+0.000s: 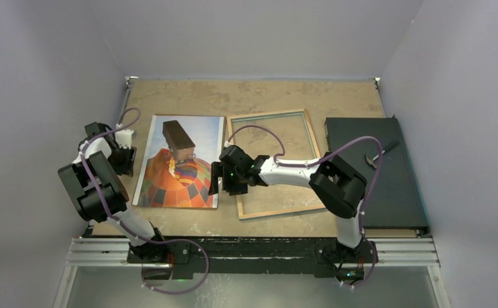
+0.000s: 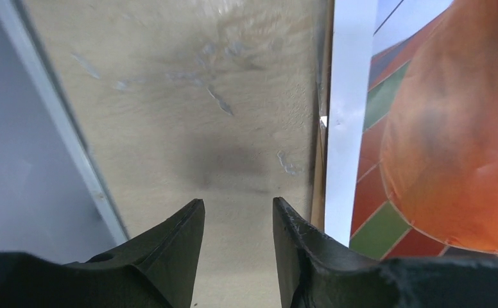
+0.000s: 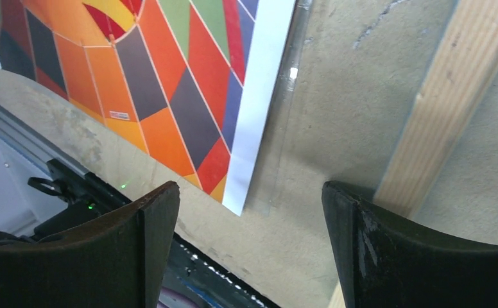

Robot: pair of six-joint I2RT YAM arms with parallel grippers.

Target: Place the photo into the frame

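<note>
The photo (image 1: 172,167), a hot-air balloon picture with white edges, lies flat left of the empty wooden frame (image 1: 278,212). My left gripper is part open over bare board just left of the photo's white edge (image 2: 346,128), nothing between its fingers. My right gripper stands wide open low over the photo's right edge (image 3: 259,102), whose white strip and clear backing show between the fingers; the frame's wooden side (image 3: 439,109) is beside its right finger.
A dark mat (image 1: 381,192) with a hammer (image 1: 381,151) on it lies at the right. Bare board (image 1: 246,93) is free at the back. Grey walls close in the sides and back.
</note>
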